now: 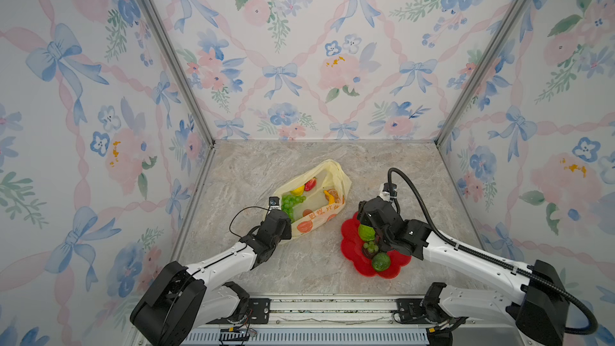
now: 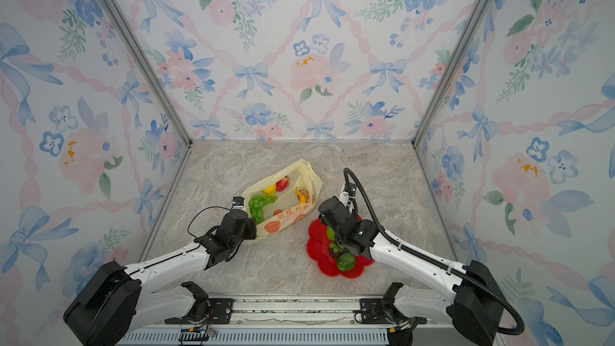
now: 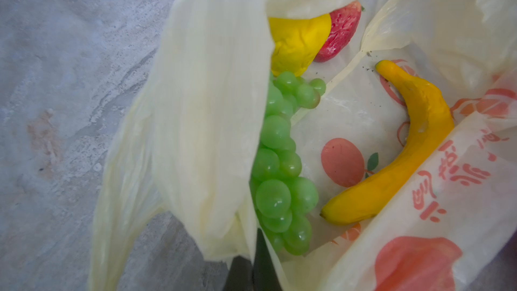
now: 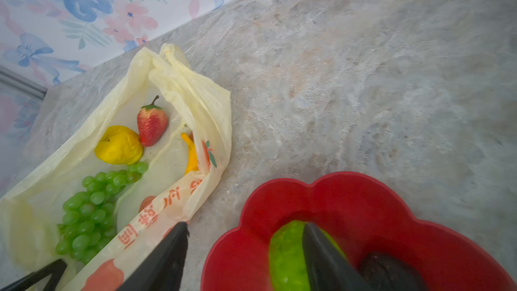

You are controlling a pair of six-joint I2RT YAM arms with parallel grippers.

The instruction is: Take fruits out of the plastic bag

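The pale plastic bag (image 1: 312, 218) lies open at the middle of the table. Inside are green grapes (image 3: 274, 183), a yellow fruit (image 4: 119, 145), a strawberry (image 4: 152, 124) and a banana (image 3: 412, 145). My left gripper is shut at the bag's left end, with the thin rim of plastic running in between its fingers. The right gripper is open and empty, above the red flower-shaped tray (image 4: 328, 188) and to the right of the bag. A bright green fruit (image 4: 288, 256) in the tray is partly covered by one finger.
A dark green round fruit (image 1: 380, 261) and other dark fruit (image 1: 369, 248) share the tray, partly behind the right arm. Bare table (image 4: 334, 75) stretches behind the tray and to its right. Patterned walls close off the back and sides.
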